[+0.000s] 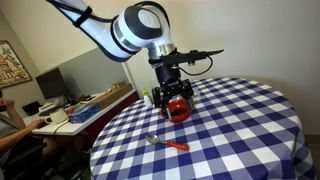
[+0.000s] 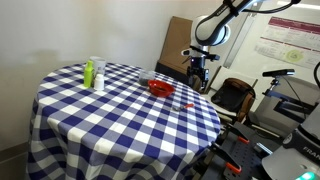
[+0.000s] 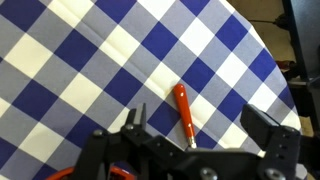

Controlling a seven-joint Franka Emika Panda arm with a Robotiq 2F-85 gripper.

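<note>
A utensil with an orange-red handle [image 1: 176,146] and a metal end [image 1: 152,137] lies on the checkered tablecloth. The wrist view shows the handle [image 3: 184,108] between and beyond the fingertips, its lower part running behind the gripper body. My gripper is open, nothing between its fingers, and hangs above the cloth. In exterior view 1 the gripper [image 1: 172,103] partly covers a red bowl [image 1: 180,114]. Exterior view 2 shows the bowl [image 2: 160,89] clear of the arm, with the utensil's handle [image 2: 187,105] in front of it.
A green bottle [image 2: 88,73] and a white bottle [image 2: 99,82] stand at the table's far left in exterior view 2, by several pale items. Much of the checkered table [image 2: 120,125] is bare. Its edge [image 3: 262,48] shows in the wrist view.
</note>
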